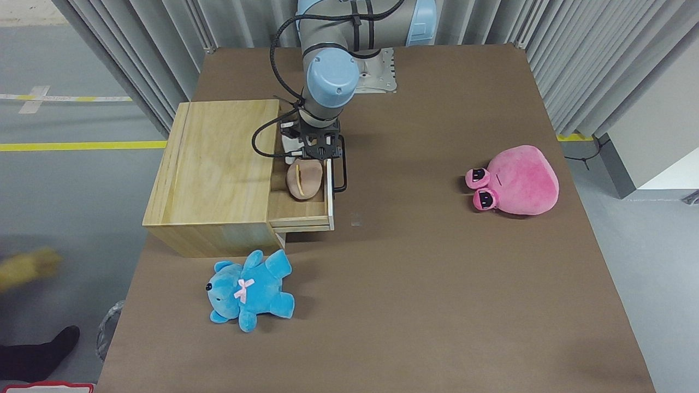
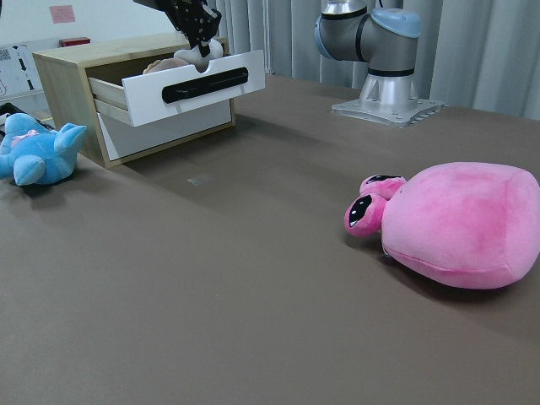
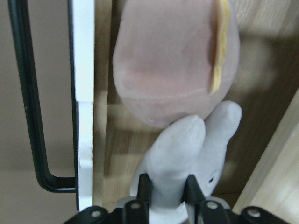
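Observation:
My gripper is shut on a white plush rabbit (image 3: pixel 175 147), holding it low inside the open drawer (image 1: pixel 296 210) of the wooden cabinet (image 1: pixel 206 169). Beside the rabbit lies a pinkish plush bun (image 3: pixel 173 60) with a yellow strip, touching or nearly touching it. In the left view the rabbit (image 2: pixel 201 55) hangs at the drawer behind its white front (image 2: pixel 192 89) with black handle, mostly hidden.
A blue plush bear (image 1: pixel 252 291) lies by the cabinet's near side. A pink plush toy (image 1: pixel 524 180) rests on the right of the table (image 1: pixel 458 288), whose middle is clear. The robot base (image 2: pixel 384 110) stands at the back.

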